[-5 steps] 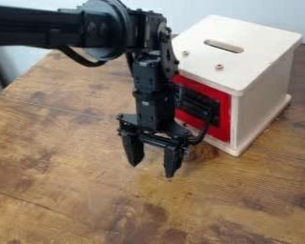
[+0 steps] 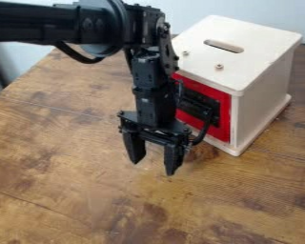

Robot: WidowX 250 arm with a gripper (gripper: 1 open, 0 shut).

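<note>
My black gripper (image 2: 152,158) points down over the wooden table, in front of and to the left of a pale wooden box (image 2: 254,100). Its two fingers stand apart with nothing visible between them. The box has a slot (image 2: 224,45) in its top and a red front panel (image 2: 212,92) with black hardware on it, partly hidden behind the arm.
The brown table top (image 2: 117,210) is clear in the foreground and to the left. A white wall shows beyond the table's back edge at the upper left.
The gripper has shifted very slightly upward since a second ago. The box has not moved.
</note>
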